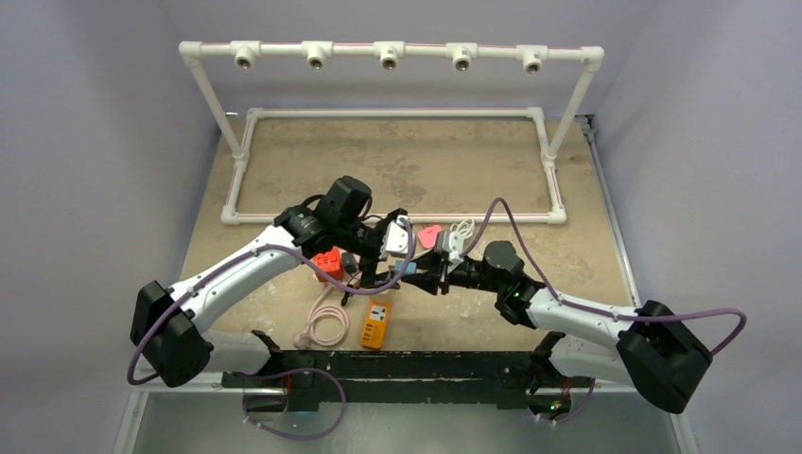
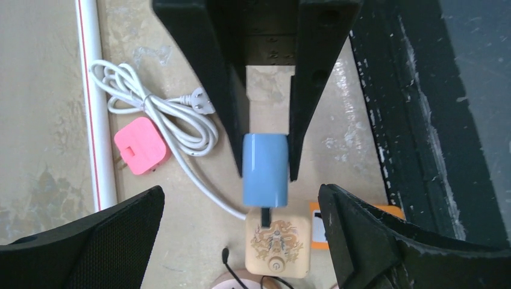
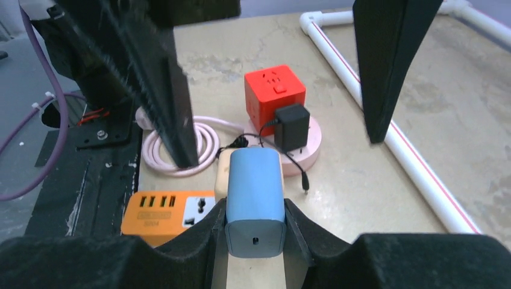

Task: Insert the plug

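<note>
A light blue plug (image 2: 265, 168) with a dark prong hangs over a beige socket block (image 2: 277, 245) in the left wrist view. It sits between the tips of my right gripper. In the right wrist view it is low in the middle, between the part-open fingers of my right gripper. My left gripper is open, facing the plug from close by, with nothing gripped. In the top view both grippers meet near the table's middle, partly hiding the plug (image 1: 405, 269).
An orange power strip (image 1: 374, 325), a coiled pink cable (image 1: 329, 325), a red cube (image 3: 273, 96) with a black adapter (image 3: 291, 129), a pink block (image 2: 142, 146) and a white cable (image 2: 187, 132) lie around. A white pipe frame (image 1: 388, 218) runs behind.
</note>
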